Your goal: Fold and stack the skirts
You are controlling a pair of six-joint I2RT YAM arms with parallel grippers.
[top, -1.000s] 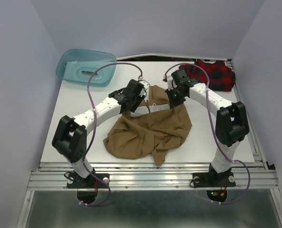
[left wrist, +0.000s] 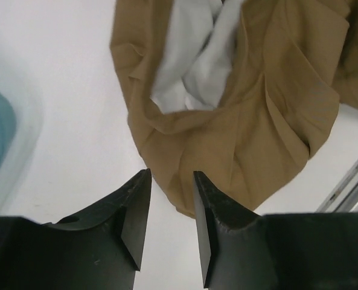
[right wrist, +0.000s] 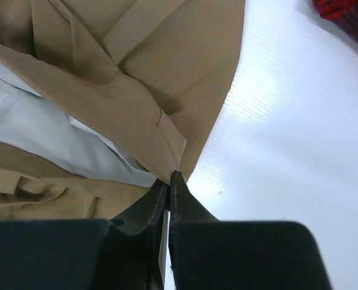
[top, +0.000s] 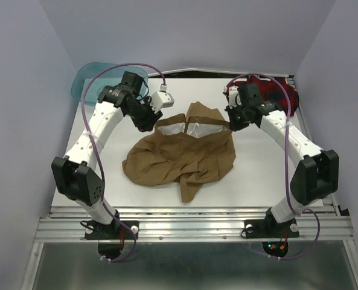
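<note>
A brown skirt (top: 185,154) lies crumpled across the middle of the table, its waist gaping to show a pale lining (right wrist: 52,130). My right gripper is shut on the waistband at the skirt's right corner. On the other side, my left gripper is part open, with the skirt's brown edge and white table seen between its fingers; the skirt's left corner (left wrist: 166,121) lies just beyond the fingertips. A red and black checked cloth (top: 269,93), perhaps another skirt, rests at the back right, partly behind the right arm.
A clear blue bin (top: 85,84) stands at the back left, close to the left arm. White table is bare at the front right (top: 263,175) and along the left side. A metal rail (top: 191,223) runs along the front edge.
The left gripper moved from the skirt's waist out to the left, and the skirt's corner is now free of it. My right gripper shifted right, drawing the waistband with it.
</note>
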